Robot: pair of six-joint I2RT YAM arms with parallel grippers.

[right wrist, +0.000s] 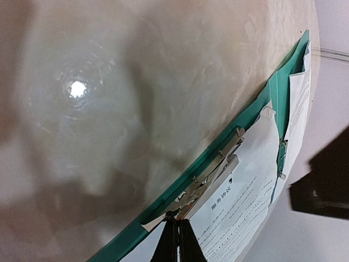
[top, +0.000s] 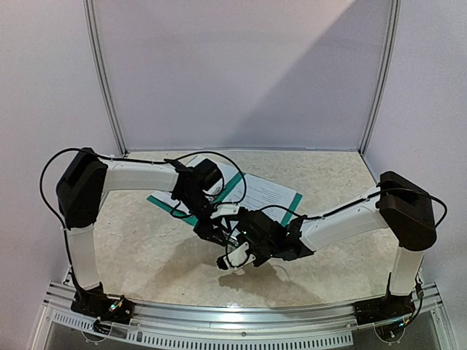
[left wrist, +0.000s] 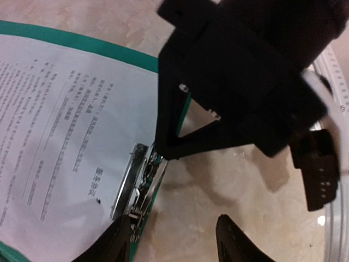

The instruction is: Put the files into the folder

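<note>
The green folder (top: 293,201) lies open on the table, turned at a slant. White printed sheets (top: 264,193) cover both of its halves. Along one edge is a metal clip (left wrist: 137,185), with a sheet (right wrist: 240,202) lying against it. My right gripper is shut, its tips at one end of this clip; whether anything thin lies between them is hidden. Above the folder's near edge, my left gripper stands open. One of its fingers (left wrist: 116,237) is by the clip's other end, the second over bare table. Both arms hide part of the folder from above.
Another metal clip (right wrist: 282,153) sits at the folder's fold. Both grippers are very close together, with the right one's black body (left wrist: 245,82) beside the left fingers. Bare table (top: 146,255) lies in front and at both sides.
</note>
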